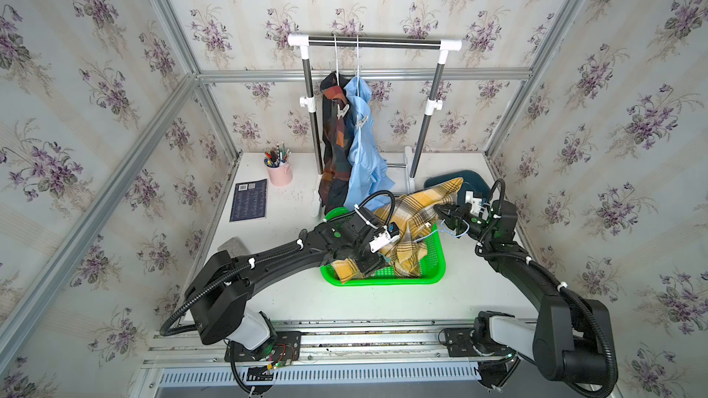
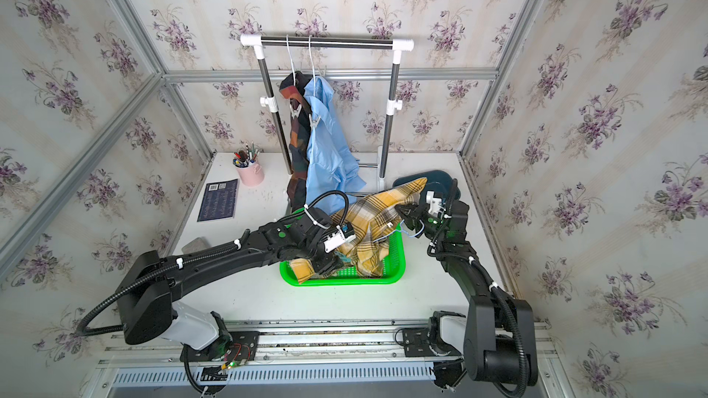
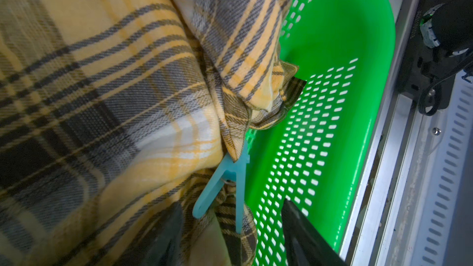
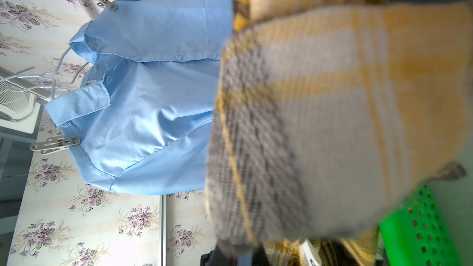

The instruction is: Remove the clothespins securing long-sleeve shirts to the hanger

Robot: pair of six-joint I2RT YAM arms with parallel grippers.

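Observation:
In the green basket (image 1: 435, 258) lies a yellow plaid shirt (image 1: 413, 206). A teal clothespin (image 3: 229, 172) clips its cloth in the left wrist view, just ahead of my left gripper, whose fingers stand apart with nothing held between them. My right gripper (image 1: 442, 210) is shut on the raised plaid cloth, which fills much of the right wrist view and hides the fingertips. A blue shirt (image 4: 147, 93) with grey clothespins (image 4: 55, 145) hangs on the rack beside a dark plaid shirt (image 1: 335, 147).
A pink pen cup (image 1: 279, 173) and a dark leaflet (image 1: 247, 200) lie on the table's left. A dark teal container (image 2: 431, 184) sits behind my right gripper. The front table strip is clear.

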